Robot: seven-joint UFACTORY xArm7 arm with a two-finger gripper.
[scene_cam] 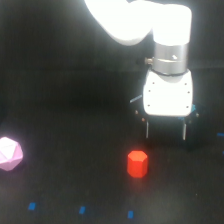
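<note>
My gripper [166,132] hangs on the right side of the scene with its two thin fingers spread wide; nothing shows between them. Behind its white body, a small bit of the blue ball [194,107] peeks out at the right edge, the remainder being hidden. Lower and to the left of the fingers, a red hexagonal block [137,164] rests on the dark surface, apart from the gripper. A pink faceted ball [9,153] lies at the far left edge.
Small blue marks dot the dark surface, including one at the lower left [32,206] and another [130,214] below the red block. Wide bare floor lies between the pink ball and the red block.
</note>
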